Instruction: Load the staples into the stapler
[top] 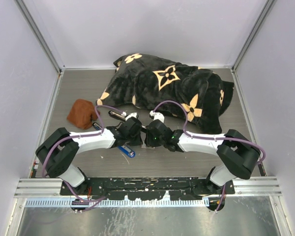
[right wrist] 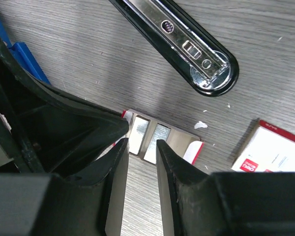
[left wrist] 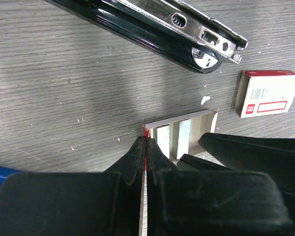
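Observation:
A small paper tray [left wrist: 201, 121] with red ends holds two blocks of staples [right wrist: 157, 139], lying flat on the table. At one end of the tray, my left gripper is shut, with the red end wall showing between its fingertips. My right gripper is part open above the staples, its fingers apart and nothing gripped between them. Beyond the tray lies the black stapler [left wrist: 152, 32], its metal channel showing in the left wrist view. From above, both grippers largely cover the tray.
A white and red box [left wrist: 268, 93] lies right of the tray. A blue tool [top: 127, 151] is beside the left gripper. Brown cloth [top: 82, 113] and a dark patterned blanket [top: 152, 83] lie farther back. The front right of the table is clear.

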